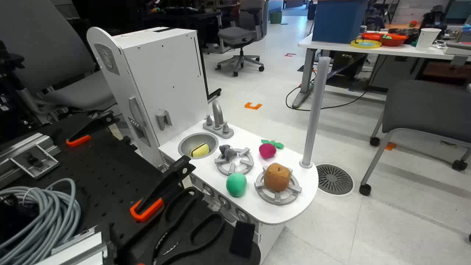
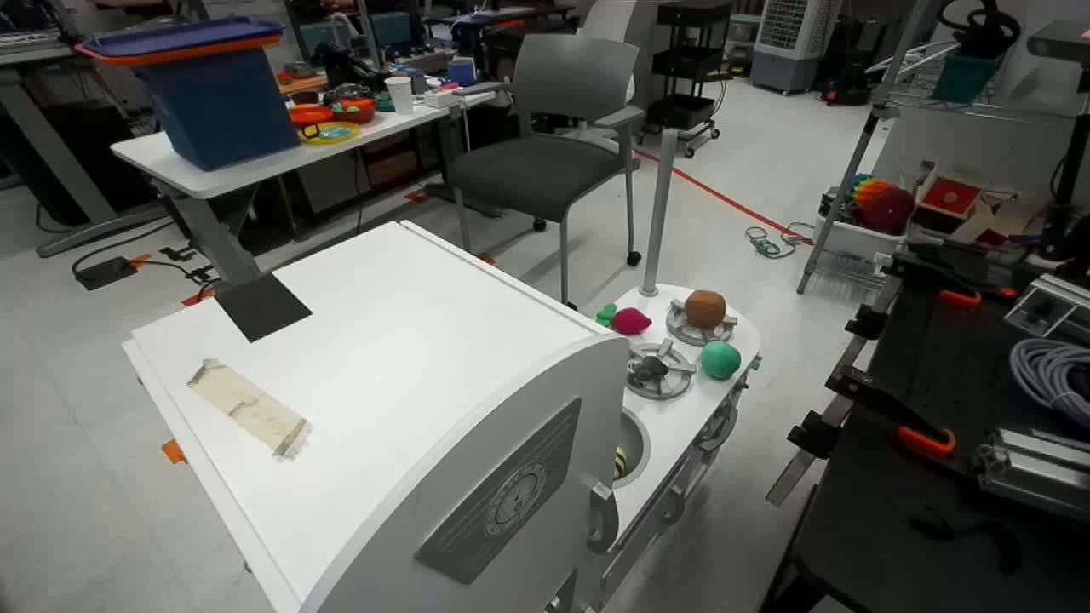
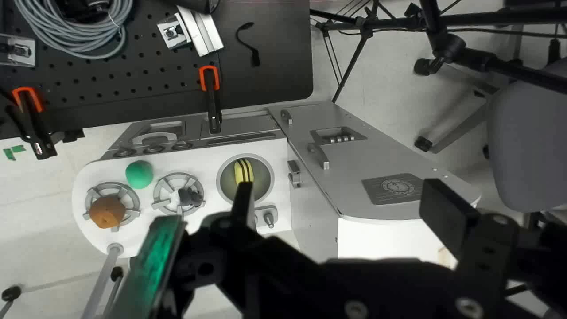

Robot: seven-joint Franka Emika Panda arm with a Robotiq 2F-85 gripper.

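Note:
Wide apart, the fingers of my open gripper hold nothing in the wrist view, high above the white toy kitchen. Neither exterior view has it. In the sink (image 1: pixel 181 140) lies a yellow toy with black stripes (image 3: pixel 243 171). A brown lumpy toy (image 1: pixel 277 176) rests on the outer burner (image 1: pixel 278 201). On the inner burner (image 3: pixel 171 211) sits a small dark grey toy (image 1: pixel 228 152). Near the counter's front edge is a green round toy (image 3: pixel 139 174). Toward the back lies a magenta toy vegetable with green leaves (image 1: pixel 267 150), out of sight in the wrist view.
Beside the sink stands the tall white cabinet (image 2: pixel 378 337), with a faucet (image 1: pixel 217 114) at the sink's back. A grey post (image 1: pixel 316 110) rises from the counter's outer end. The black pegboard table (image 3: pixel 159 79), carrying clamps and coiled cable (image 1: pixel 44 212), borders the kitchen's front.

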